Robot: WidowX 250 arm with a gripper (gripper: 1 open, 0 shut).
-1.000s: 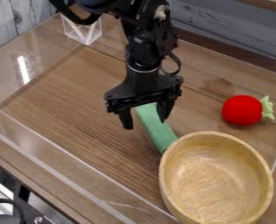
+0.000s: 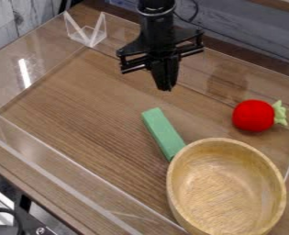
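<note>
The black gripper [image 2: 164, 66] hangs at the top middle of the view, shut, with nothing visible between its fingers. Below it, apart from it, a green bar [image 2: 162, 131] lies on the wooden table [image 2: 73, 128], angled toward a large tan bowl [image 2: 225, 170] at the lower right.
A red tomato-like object [image 2: 253, 116] with a leafy top sits at the right, above the bowl. Clear plastic items are at the upper left and left edge. A black cable shows at the lower left. The left of the table is otherwise bare.
My gripper closed at the far end of the green bar without getting hold of it. The arm has moved back and up from over the green bar, which now shows whole on the table in the same place.
</note>
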